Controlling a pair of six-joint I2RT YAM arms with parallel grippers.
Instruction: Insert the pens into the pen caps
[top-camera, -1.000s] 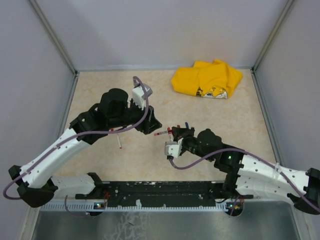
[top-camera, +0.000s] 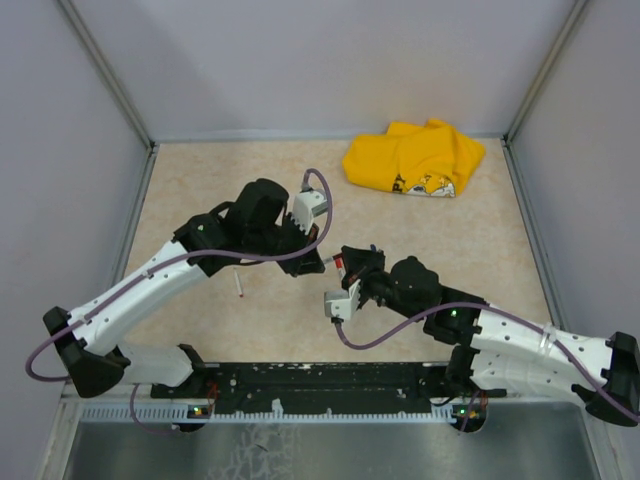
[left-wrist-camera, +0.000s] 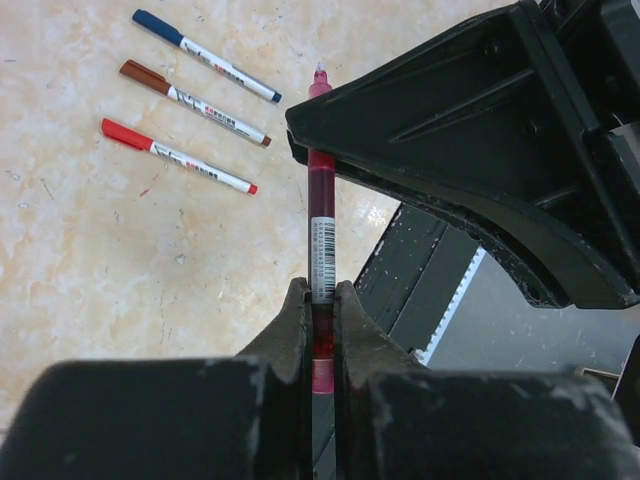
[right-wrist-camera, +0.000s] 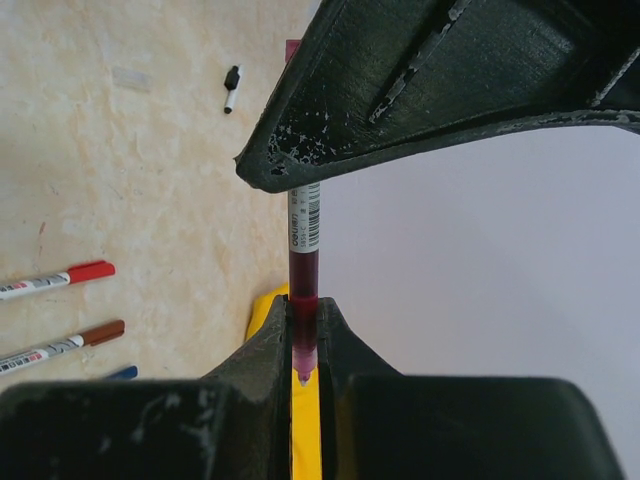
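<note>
A dark red pen (left-wrist-camera: 321, 210) with a white barcode label is held by both grippers at once. Its bare writing tip (left-wrist-camera: 320, 78) points away from my left gripper, which is shut around the barrel near the other end. Close to the tip, my right gripper is shut on the same pen. The right gripper's black fingers (left-wrist-camera: 420, 110) cross the pen in the left wrist view, while the left one's fingers (right-wrist-camera: 335, 130) cover its upper part in the right wrist view. Both grippers meet mid-table in the top view, with little pen visible.
Capped pens in blue (left-wrist-camera: 205, 55), brown (left-wrist-camera: 195, 101) and red (left-wrist-camera: 180, 155) lie side by side. A small black-and-white piece (right-wrist-camera: 232, 88) lies apart. The yellow bag (top-camera: 415, 160) is at the back right; clear table lies left of it.
My left gripper has moved right to the pen's exposed end, which stood clear of it earlier, and has closed around it. The right arm has barely shifted.
</note>
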